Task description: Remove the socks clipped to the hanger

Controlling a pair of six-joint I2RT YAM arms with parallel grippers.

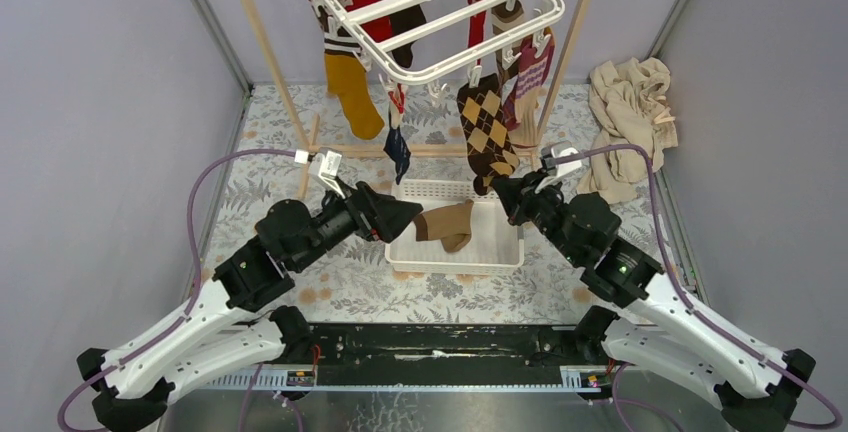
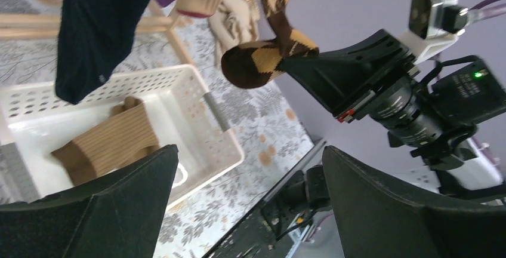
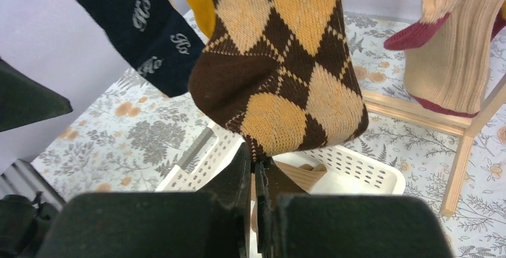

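Observation:
A white hanger (image 1: 430, 77) carries several clipped socks above the basket. My right gripper is shut on the lower end of the brown argyle sock (image 3: 286, 103), pulled toward the right and front of its clip. My left gripper stands open with nothing between its fingers, left of that sock and over the front of the basket. A navy sock (image 1: 397, 152) hangs between the grippers, toward the back. A brown sock (image 2: 104, 141) lies in the white basket (image 1: 395, 252). A yellow sock (image 1: 350, 102) hangs at the left.
A wooden frame (image 1: 265, 42) surrounds the hanging socks. A beige pile of cloth (image 1: 630, 122) lies at the back right. The patterned floor (image 1: 330, 292) is bare around the basket. Walls bound both sides.

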